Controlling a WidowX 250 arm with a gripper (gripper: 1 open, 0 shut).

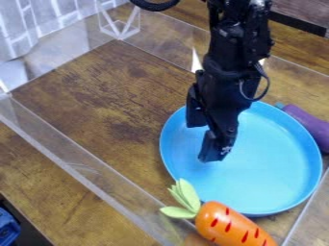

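My black gripper point(213, 125) hangs from above over the left half of a blue plate point(270, 173), its lower parts reaching down into the plate. The dark fingers overlap one another, so whether they are open or shut, or hold anything, is hard to make out. An orange toy carrot point(229, 225) with pale green leaves lies just in front of the plate, at the bottom of the view. A purple object point(303, 121), partly hidden, lies behind the plate at the right.
A bare wooden surface point(90, 96) fills the left, bordered by clear edging. A small blue item point(7, 229) sits at the lower left corner.
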